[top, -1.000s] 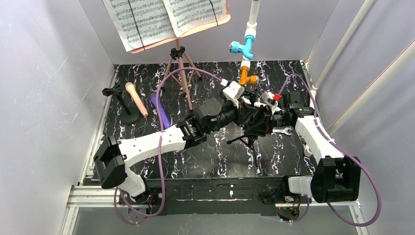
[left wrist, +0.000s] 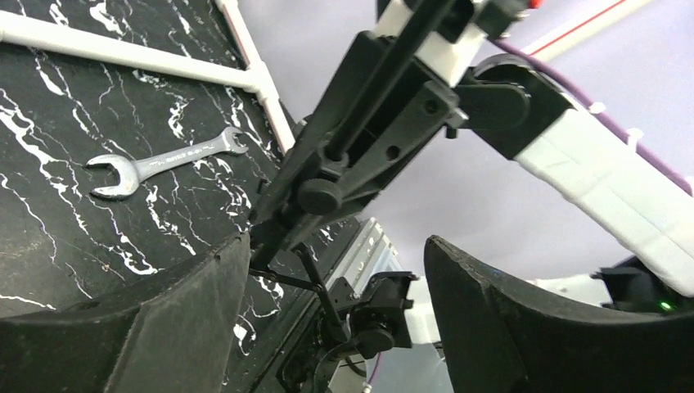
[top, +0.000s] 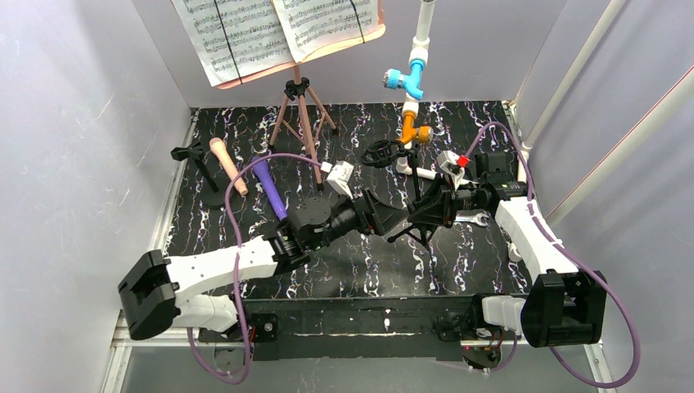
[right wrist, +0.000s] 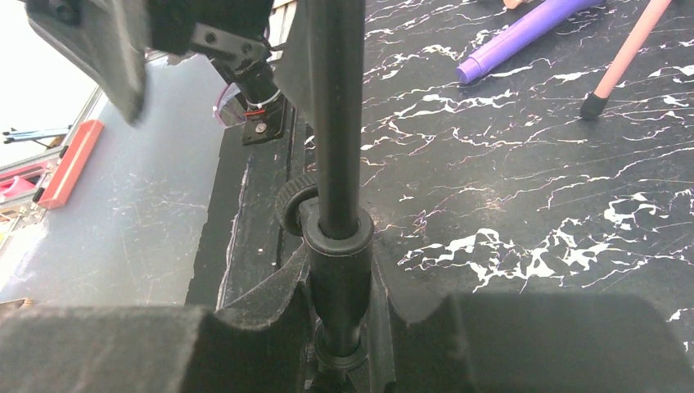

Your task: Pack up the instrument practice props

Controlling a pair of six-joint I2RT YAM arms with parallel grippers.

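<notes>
A black stand with a tripod base and ring-shaped top is held upright at the centre right by my right gripper, shut on its tube. Just left of it, my left gripper is part open; its two fingers show empty in the left wrist view, the stand beyond them. A second black stand, a tan microphone and a purple microphone are at the left. The sheet music stand stands at the back.
A wrench lies by white pipes at the right. Blue and orange taps sit on the rear pipe. Marble floor is clear at front centre.
My left gripper has pulled back leftward, away from the held stand. The right gripper stays on the stand and has hardly moved.
</notes>
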